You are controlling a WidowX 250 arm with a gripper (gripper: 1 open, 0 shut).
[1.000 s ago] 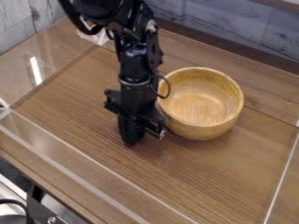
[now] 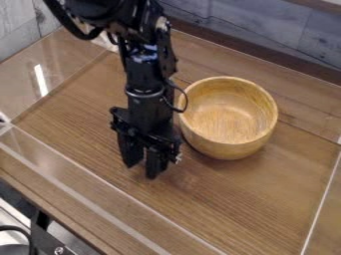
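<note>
The black robot arm reaches down from the top of the view to my gripper (image 2: 150, 155), which is low over the wooden table (image 2: 80, 189), just left of and in front of a tan oval bowl (image 2: 229, 146). Whether anything sits between the dark fingers cannot be made out, nor how far apart they stand.
The bowl takes up the right middle of the table, close beside the arm. The table is clear in front and at the left. Cables lie at the bottom left corner, and a pale edge runs along the back.
Over the last second the arm and gripper have shifted slightly toward the front and left, and the gripper's shape has changed a little. The bowl looks unmoved.
</note>
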